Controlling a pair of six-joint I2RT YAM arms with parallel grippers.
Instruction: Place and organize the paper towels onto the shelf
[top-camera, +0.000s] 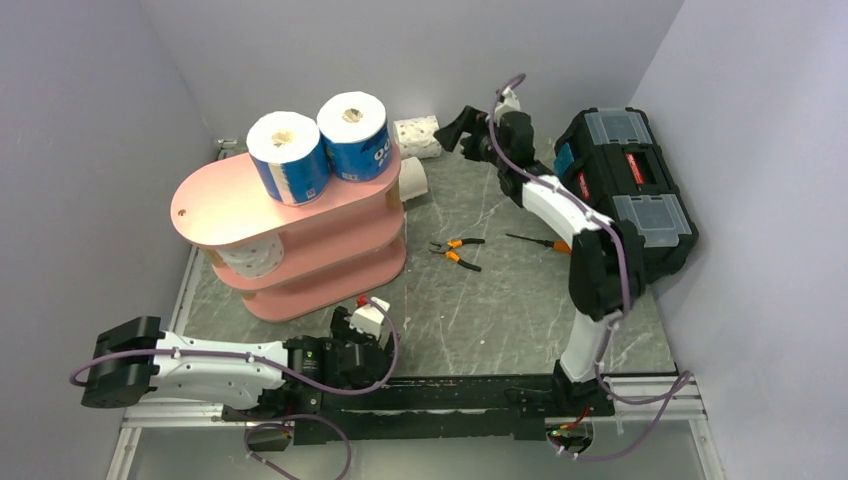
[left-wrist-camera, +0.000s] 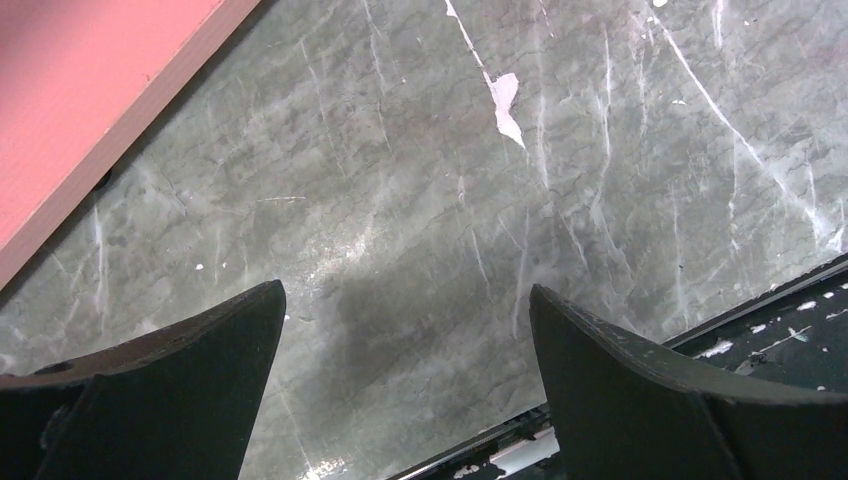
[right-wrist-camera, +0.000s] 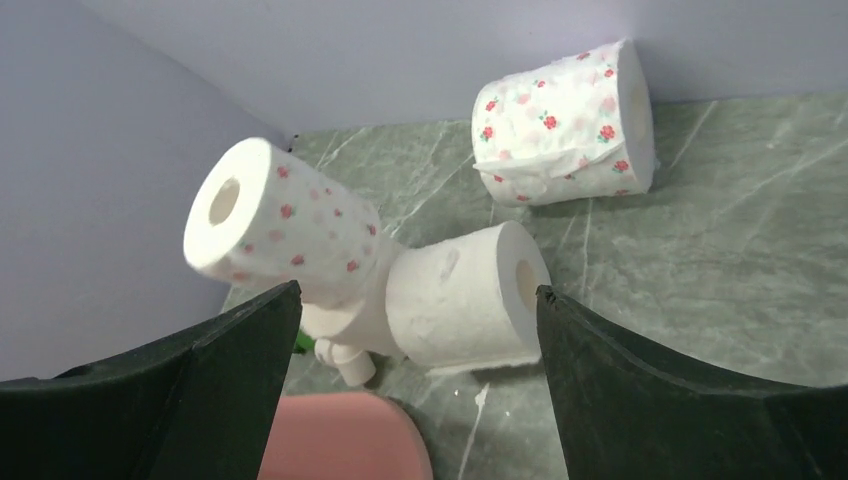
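A pink shelf (top-camera: 235, 210) stands at the left in the top view, with two blue-wrapped rolls (top-camera: 286, 160) (top-camera: 356, 138) upright on its top board. A white roll (top-camera: 253, 257) sits inside it, at the left of a lower tier. Behind the shelf's right end, a flowered roll (right-wrist-camera: 562, 125) and a plain white roll (right-wrist-camera: 465, 295) lie on the floor; another flowered roll (right-wrist-camera: 300, 222) is tilted against it. My right gripper is parted in the air near these, holding nothing. Low in front of the shelf, my left gripper is open over bare floor.
Pliers (top-camera: 457, 252) and a screwdriver (top-camera: 540, 242) lie on the floor right of the shelf. A black toolbox (top-camera: 627, 190) stands by the right wall. Floor between the shelf and the toolbox is mostly clear.
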